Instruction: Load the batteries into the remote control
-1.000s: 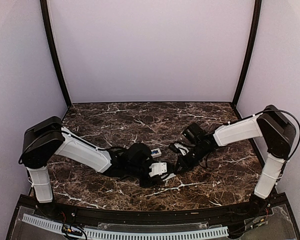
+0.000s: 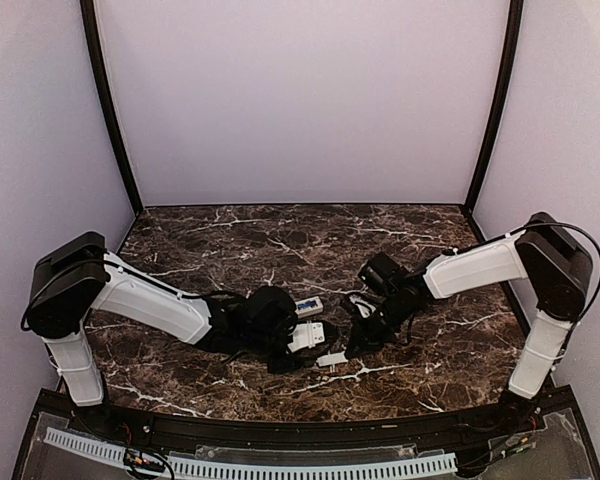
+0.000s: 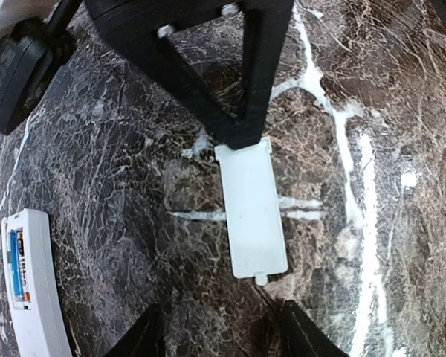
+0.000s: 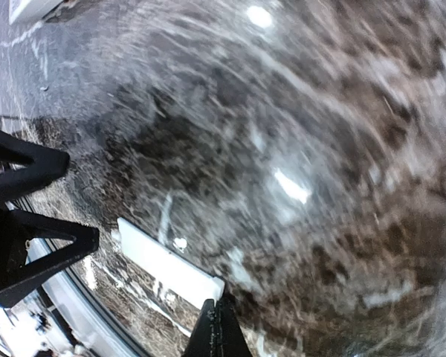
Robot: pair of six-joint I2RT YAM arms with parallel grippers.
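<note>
A white battery cover (image 2: 332, 358) (image 3: 251, 210) (image 4: 166, 261) is held just above the marble table by my right gripper. The white remote (image 2: 309, 306) (image 3: 41, 290) lies beside it, compartment up, with something blue inside. My left gripper is open, pointing at the cover's tabbed end from a short gap, nothing between its fingers. My right gripper is shut, its tips pinching the cover's other end.
The marble table (image 2: 230, 225) is clear behind the arms. Both arms crowd the front middle. The table's front edge and rail lie just below them; walls stand at back and sides.
My left arm has drawn back to the left, uncovering more of the white cover in the top view. My right arm has shifted slightly.
</note>
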